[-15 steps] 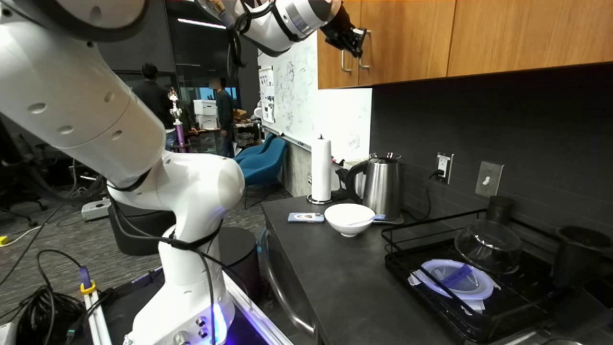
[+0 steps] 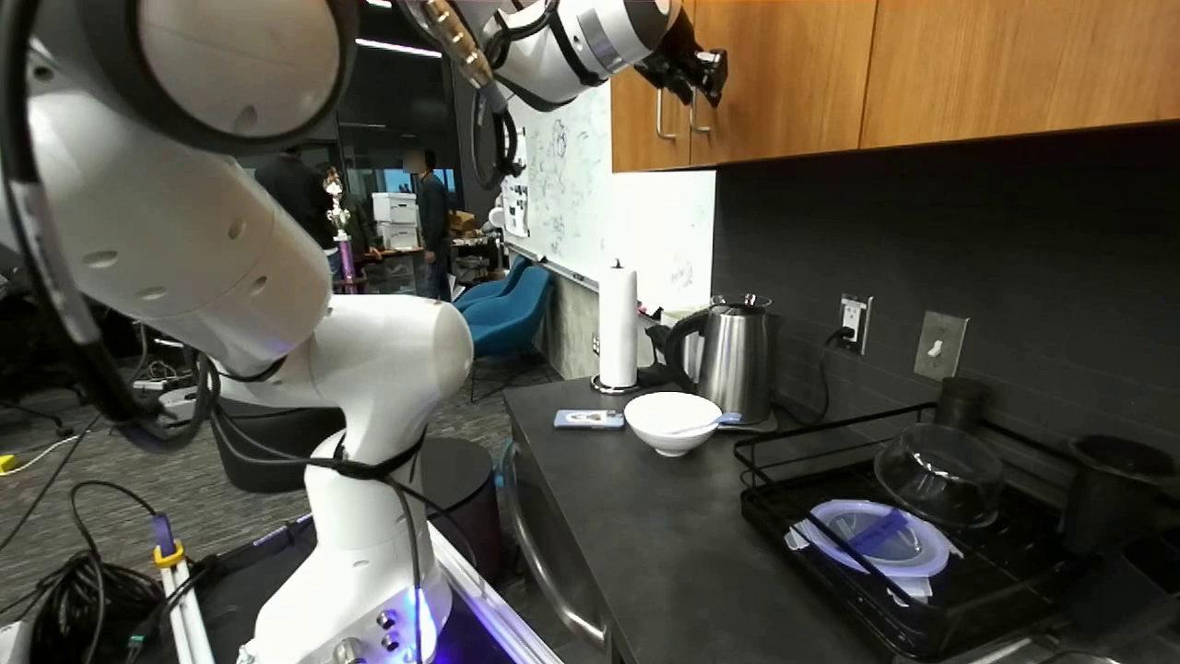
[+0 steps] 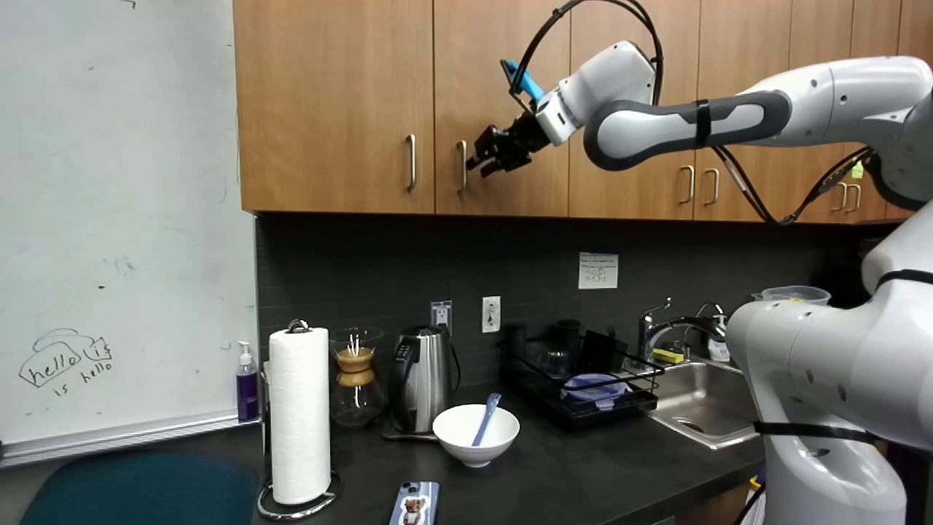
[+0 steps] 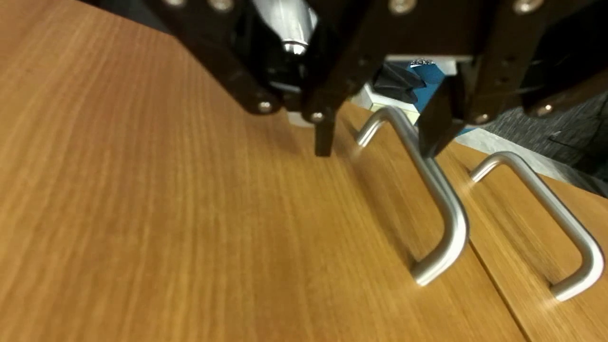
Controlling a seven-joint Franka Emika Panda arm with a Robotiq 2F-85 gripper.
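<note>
My gripper is part open, its two fingers spread to either side of the upper part of a metal cabinet handle (image 4: 436, 179). In the wrist view one fingertip (image 4: 323, 139) lies over bare wood left of the handle; the other (image 4: 436, 128) overlaps the bar's right side, and contact cannot be told. The handle belongs to a closed wooden cabinet door (image 3: 503, 87). A second handle (image 4: 544, 211) sits on the neighbouring door (image 3: 337, 105), also closed. From the side, my gripper (image 3: 477, 166) is level with the handle's middle, close against the door.
Below on the dark counter (image 2: 664, 520) stand a paper towel roll (image 3: 299, 411), a kettle (image 3: 421, 376), a white bowl (image 3: 455, 429) with a blue utensil, and a phone (image 3: 413, 503). A dish rack (image 3: 577, 407) stands by the sink (image 3: 713, 398). Air below the cabinets is clear.
In exterior view 1 my gripper has moved right, towards the cabinet door, and now covers the upper part of the handle. The arm's upper links have shifted too. The counter items have stayed put.
</note>
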